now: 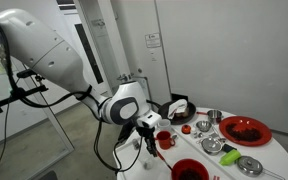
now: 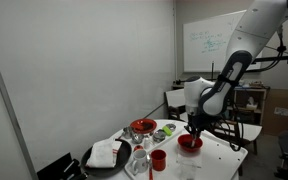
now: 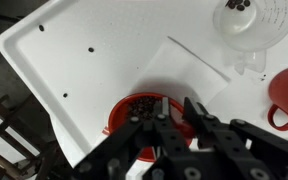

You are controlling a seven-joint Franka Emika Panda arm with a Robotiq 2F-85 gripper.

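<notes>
My gripper is shut on a slim red utensil (image 1: 163, 157), which slants down toward a red bowl (image 1: 191, 170). In the wrist view the fingers stand over this bowl (image 3: 124, 112), and dark beans (image 3: 139, 104) show inside it. Exterior view 2 has the gripper (image 2: 193, 132) just above the bowl (image 2: 190, 144). The utensil's lower end is hard to make out, and the gripper body covers part of the bowl.
A clear measuring cup (image 3: 246, 40) with a few beans and a red mug (image 3: 287, 98) stand nearby. Loose beans dot the white surface. Farther back are a wide red dish (image 1: 246, 129), a lidded pan (image 1: 249, 166) and metal pots (image 1: 212, 145).
</notes>
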